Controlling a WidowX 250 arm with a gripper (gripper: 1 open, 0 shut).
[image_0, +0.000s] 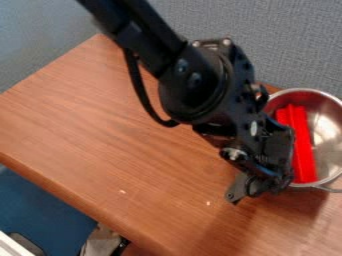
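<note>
My black arm reaches down from the upper left, its gripper (249, 186) low over the wooden table at the left side of a steel pot (319, 108). Red bar-shaped pieces (301, 145) lie inside the pot, whose left part is hidden behind the gripper. I cannot tell whether the fingers are open or shut, or whether anything is between them.
The wooden table (107, 140) is clear to the left and front. A grey padded wall (287, 40) runs behind it. Pale and metal objects sit below the table edge at the lower left.
</note>
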